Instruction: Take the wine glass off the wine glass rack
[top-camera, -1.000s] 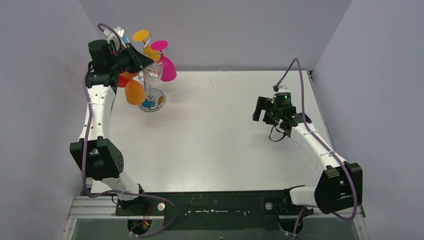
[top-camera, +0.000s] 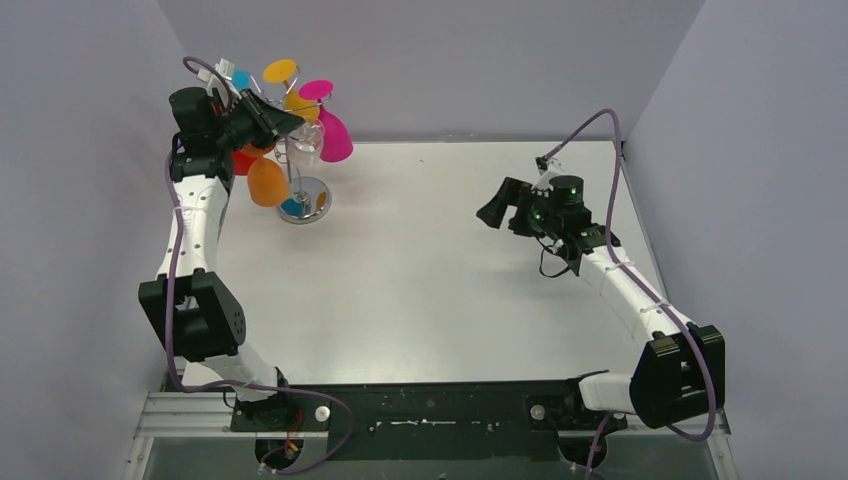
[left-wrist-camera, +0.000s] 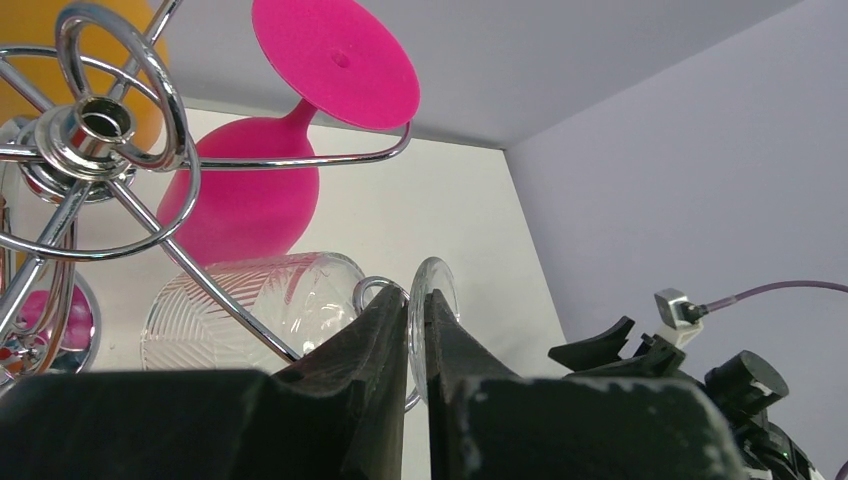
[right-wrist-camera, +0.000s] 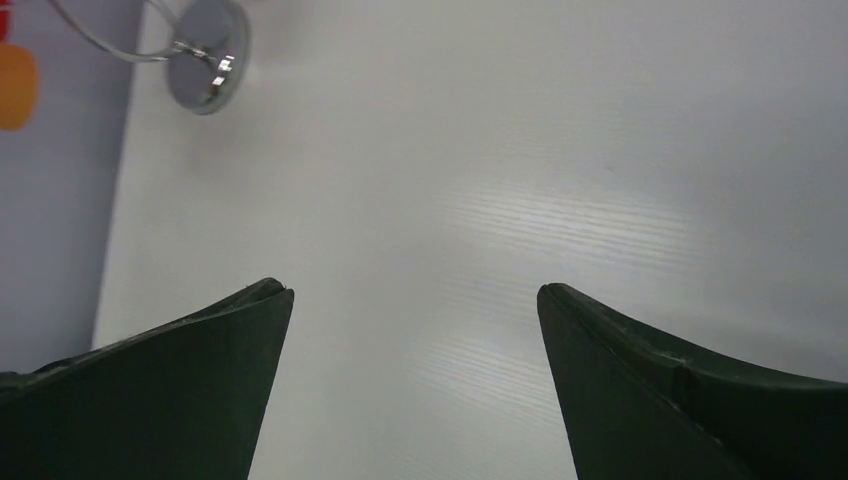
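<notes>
A clear wine glass (left-wrist-camera: 315, 285) hangs upside down on the chrome wine glass rack (left-wrist-camera: 95, 140), its round foot upright in the left wrist view. My left gripper is shut on the edge of that foot. The glass's bowl, with a ridged pattern, also shows in the top view below the left fingers (top-camera: 292, 124). A hook of the rack still sits beside the glass's stem; the exact contact is hidden by the fingers. Far to the right over the table, my right gripper (top-camera: 497, 215) is open and empty, its fingers (right-wrist-camera: 200, 370) wide apart.
Next to the clear glass hangs a pink glass (top-camera: 335, 135); yellow (top-camera: 281, 71) and orange (top-camera: 267, 184) ones hang around the rack too. The rack's round base (top-camera: 312, 205) stands at the table's back left. Most of the white table (top-camera: 420, 280) is bare.
The left gripper has shifted slightly left, and the hanging glasses have moved a little with it. My right gripper has moved left and slightly upward in the top view.
</notes>
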